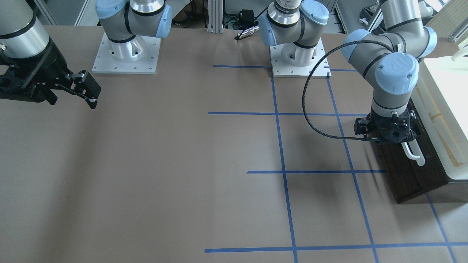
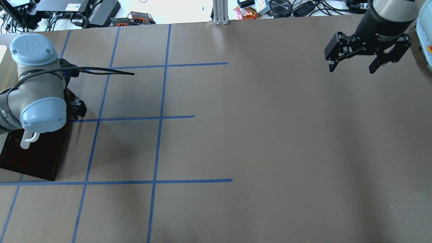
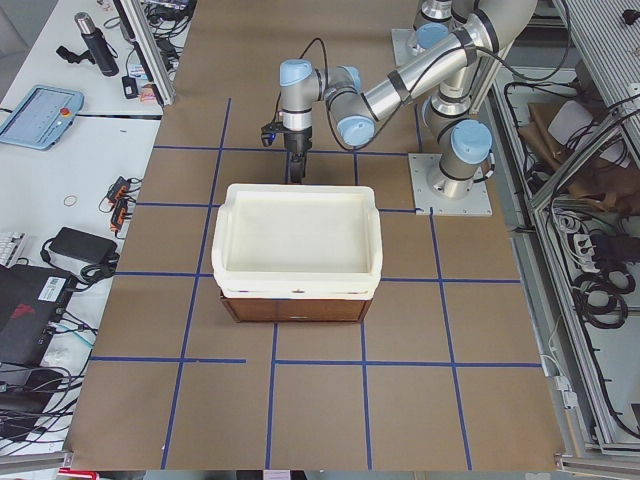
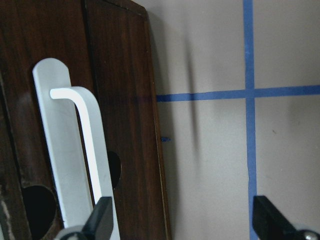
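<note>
A dark wooden box (image 1: 412, 175) with a white tray on top (image 3: 297, 240) stands at the right in the front view, a white bar handle (image 4: 90, 145) on its face. My gripper is right over that face, its two black fingers wide apart in the left wrist view, one overlapping the lower end of the handle, nothing seen held between them. In the front view the gripper body (image 1: 386, 129) hides the upper part of the handle. Whether the finger touches the handle I cannot tell.
A second black gripper (image 2: 366, 50) hangs at the left in the front view, top right in the top view. Other arm bases (image 1: 125, 65) stand at the back. The taped tabletop (image 1: 184, 175) is clear in the middle.
</note>
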